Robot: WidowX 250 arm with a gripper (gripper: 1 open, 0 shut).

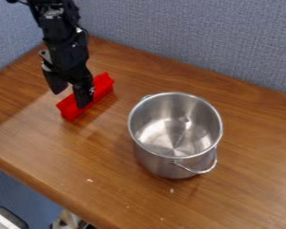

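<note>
A red elongated object [101,88] lies on the wooden table at the left, angled from lower left to upper right. My black gripper [71,88] comes down from the top over its left part, open, with fingertips at or just beside the object; whether they touch it is hard to tell. A large steel pot [175,134] with wire handles stands to the right of the red object.
The table [110,179] is otherwise clear, with free room at the front and right. A blue-grey padded wall [206,36] runs behind it. The table's edge drops away at the lower left.
</note>
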